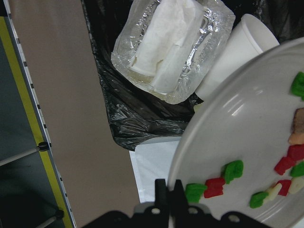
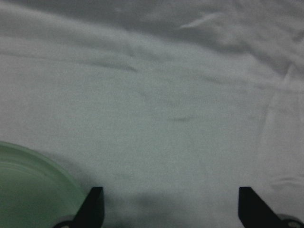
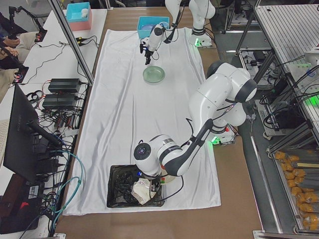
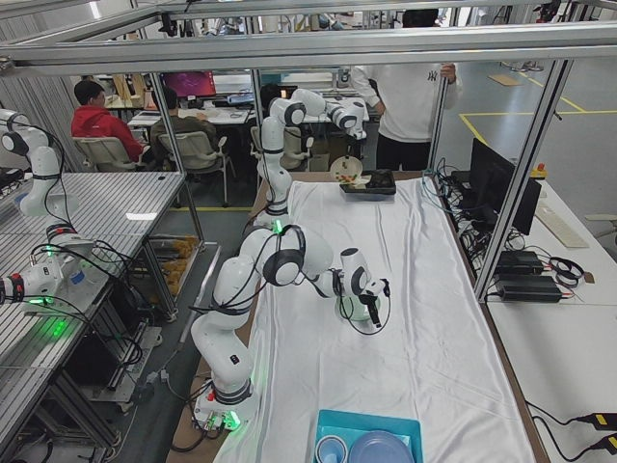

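My left gripper is shut on the rim of a plate [image 1: 237, 133] that carries small red, green and tan toy pieces. The plate is held over a black-lined bin [image 3: 117, 191] containing a crumpled clear package [image 1: 168, 57] and a white cup [image 1: 228, 57]. My right gripper is open with nothing between its fingers, above the cloth beside a green plate [image 2: 28, 190], which lies on the far part of the table in the camera left view.
A blue tray [image 4: 366, 424] with dishes stands at the right arm's end of the table. The middle of the white cloth [image 3: 129, 109] is clear. Monitors and cables line one side, outside the cloth.
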